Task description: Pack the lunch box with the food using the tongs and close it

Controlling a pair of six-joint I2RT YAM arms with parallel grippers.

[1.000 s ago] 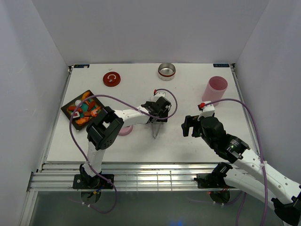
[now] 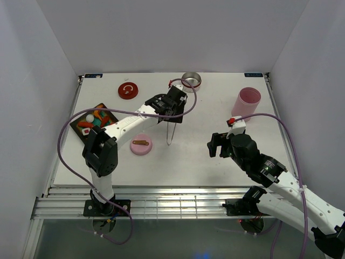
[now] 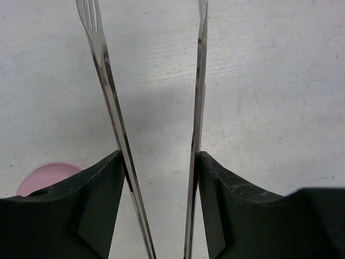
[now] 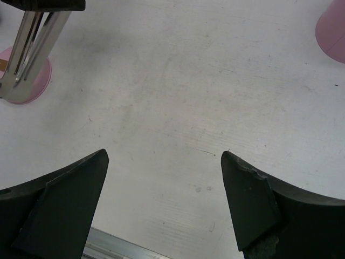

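Observation:
My left gripper (image 2: 175, 110) is raised over the middle of the table, shut on steel tongs (image 3: 110, 86), whose two arms hang apart, one with a pronged tip. A pink round dish (image 2: 145, 150) with a small brown item on it lies below and left. The lunch tray (image 2: 81, 132) with food pieces is at the left, partly behind the left arm. My right gripper (image 2: 214, 144) stands open at the right with nothing between its fingers.
A red-brown disc (image 2: 128, 90) and a steel bowl (image 2: 191, 81) are at the back. A pink cup (image 2: 248, 102) stands at the right. The front right of the table is clear.
My left gripper has lifted, moving toward the back of the table with the tongs, uncovering more of the pink dish. The right arm has stayed still.

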